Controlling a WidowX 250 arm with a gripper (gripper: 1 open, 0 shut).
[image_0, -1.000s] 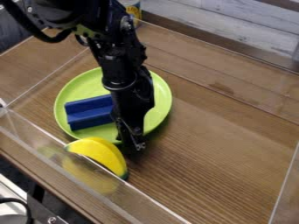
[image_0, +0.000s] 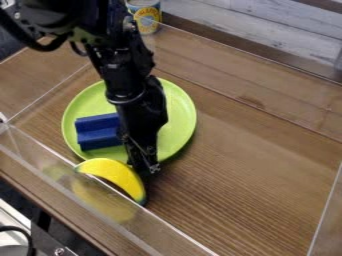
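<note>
My black gripper (image_0: 142, 160) hangs low over the front right of a green plate (image_0: 179, 118), with its fingertips just behind a yellow, rounded object (image_0: 110, 178) that lies at the plate's front edge. A blue block (image_0: 96, 131) rests on the left of the plate, beside the gripper. The dark fingers overlap one another in this view, so their opening and anything between them are hard to make out.
The wooden table (image_0: 254, 170) is clear to the right. A can (image_0: 143, 12) stands at the back by the white plank wall (image_0: 267, 30). A clear plastic edge runs along the front left.
My gripper has shifted slightly left and toward the yellow object over the last second. The plate, block and yellow object look unmoved.
</note>
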